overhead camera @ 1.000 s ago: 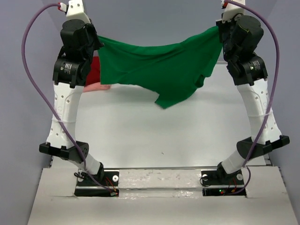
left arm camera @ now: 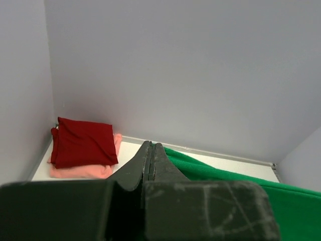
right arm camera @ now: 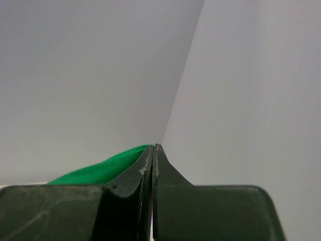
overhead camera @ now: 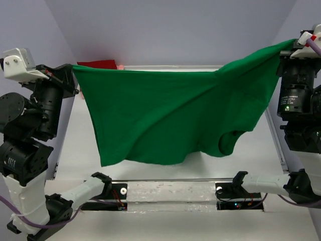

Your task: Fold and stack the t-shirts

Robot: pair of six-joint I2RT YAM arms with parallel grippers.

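Observation:
A green t-shirt (overhead camera: 175,110) hangs stretched in the air between my two grippers, its lower edge billowing toward the front of the table. At its upper left corner my left gripper (overhead camera: 74,70) is shut on the cloth; the left wrist view has the green fabric (left arm camera: 241,183) running off to the right from the tips. My right gripper pinches the opposite corner, with green cloth (right arm camera: 103,170) trailing left. A folded dark red t-shirt (left arm camera: 85,143) lies on a folded pink one (left arm camera: 83,172) at the table's back left.
The white table (overhead camera: 80,145) shows bare around and below the hanging cloth. Grey walls (overhead camera: 165,30) stand close at the back and both sides. Much of the table's middle is hidden by the green shirt.
Both arms have drawn back toward the front and spread wider, pulling the green shirt taut along its top. Its loose lower part has swung toward the front.

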